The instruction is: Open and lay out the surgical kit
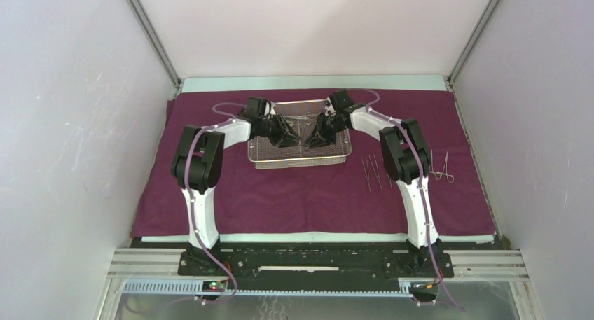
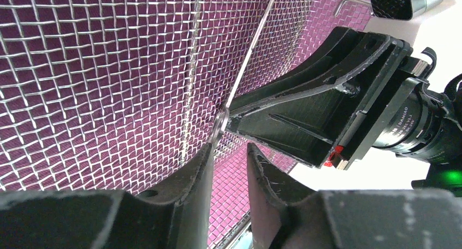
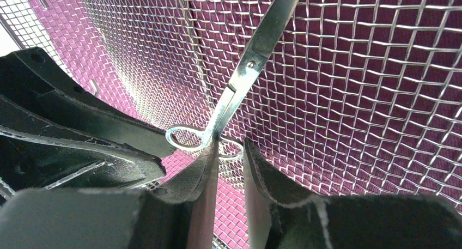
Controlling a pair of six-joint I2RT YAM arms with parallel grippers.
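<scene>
Inside the wire mesh tray (image 1: 301, 159), a pair of metal scissors (image 3: 250, 64) stands out in the right wrist view, blades away and ring handles toward the grippers. My right gripper is part open, its fingertips at one ring; that ring shows in the gap. In the left wrist view the scissors (image 2: 248, 58) appear nearly edge-on. My left gripper is also part open, one fingertip beside the handle end and a clear gap between its fingers. From above, both grippers face each other over the tray, close together.
Other metal instruments (image 1: 298, 117) lie at the tray's back. Laid out on the maroon cloth (image 1: 280, 201) to the right are several slender instruments (image 1: 368, 176) and ring-handled ones (image 1: 440, 174), partly hidden by the right arm. The cloth's left and front middle are bare.
</scene>
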